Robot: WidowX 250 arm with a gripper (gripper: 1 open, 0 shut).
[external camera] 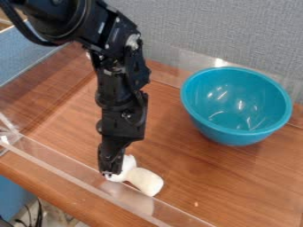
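My black gripper (113, 167) points down at the near part of the wooden table, its tip on a white object (145, 182), pale and roughly cylindrical, lying on its side near the clear front rail. The gripper appears shut on the left end of this object; the fingers are dark and partly hide that end.
A blue bowl (236, 105) stands at the right rear, in front of a grey wall. A clear rail (178, 215) runs along the front edge. The wooden table (243, 182) is bare to the right and at the left rear. Cables hang below the front edge at lower left.
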